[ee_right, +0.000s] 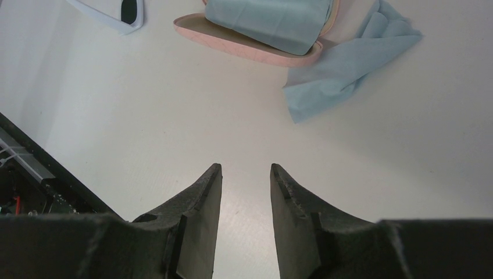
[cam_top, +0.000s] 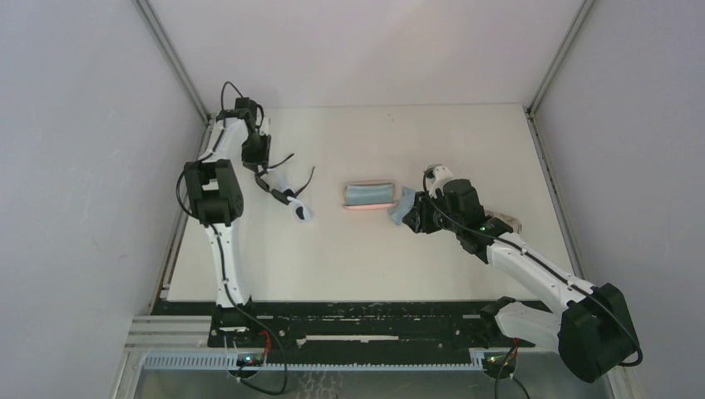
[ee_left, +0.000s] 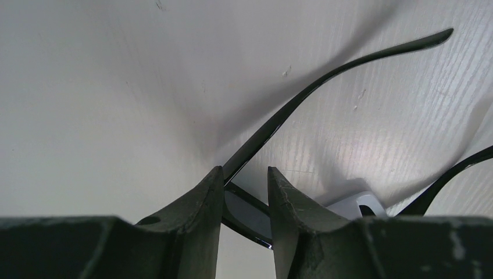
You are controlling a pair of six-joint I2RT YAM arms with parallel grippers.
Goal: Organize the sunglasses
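Black sunglasses (cam_top: 279, 195) lie on the left of the table with both temples spread. Over their left-hand hinge is my left gripper, partly open. One temple (ee_left: 290, 107) runs up from between its fingers, close to the left fingertip; whether they touch I cannot tell. Part of a dark lens (ee_left: 247, 210) shows between the fingers. A pink-rimmed case (cam_top: 369, 207) stands open mid-table with blue-grey cloth (cam_top: 371, 194) inside. Beside its right end lies a second piece of blue cloth (ee_right: 334, 75). My right gripper hangs open above bare table, nothing between its fingers.
A pair of white-framed sunglasses with dark lenses (cam_top: 301, 210) lies at the black sunglasses' right-hand end. Behind the right arm, a brownish item (cam_top: 505, 221) is partly hidden. The table's front and back middle are clear.
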